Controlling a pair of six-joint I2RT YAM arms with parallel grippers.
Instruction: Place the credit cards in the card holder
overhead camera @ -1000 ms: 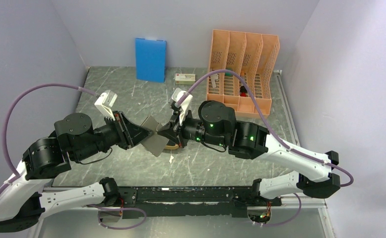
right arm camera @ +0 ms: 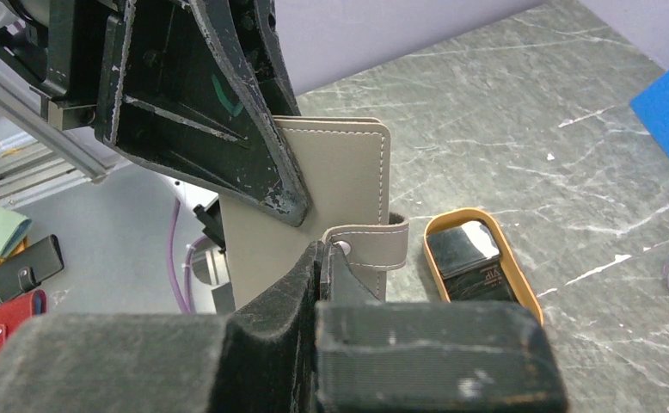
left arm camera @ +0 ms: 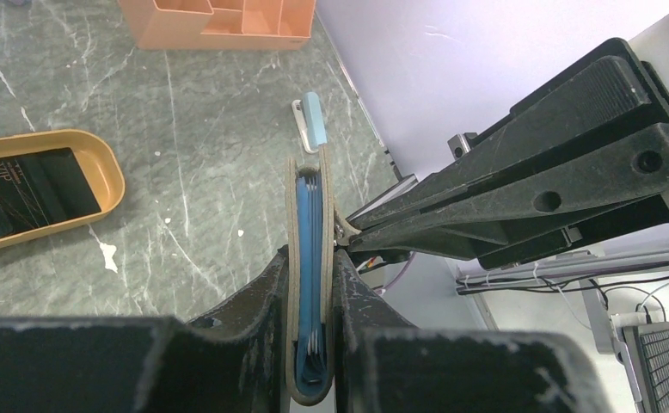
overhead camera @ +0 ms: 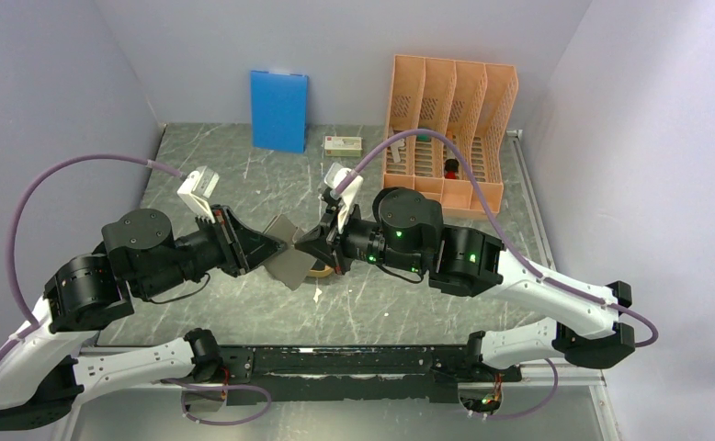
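The grey-beige leather card holder (overhead camera: 289,266) hangs above the table, with my left gripper (overhead camera: 280,245) shut on it. In the left wrist view the card holder (left arm camera: 292,215) is edge-on between the fingers, with blue layers and thin edges inside; I cannot tell how many are cards. A snap strap (right arm camera: 374,245) shows at the holder's side in the right wrist view. My right gripper (overhead camera: 300,243) is shut, its tips at the strap's button. Whether the thin strap lies between those tips I cannot tell.
A yellow tray (left arm camera: 113,176) with black card boxes stands on the table below. At the back are an orange divided rack (overhead camera: 469,197), a blue board (overhead camera: 278,110) and a small box (overhead camera: 343,147). A stapler (left arm camera: 314,119) lies on the table. The front right surface is mostly clear.
My right gripper has shifted very slightly to the right. My left gripper and the holder have barely moved.
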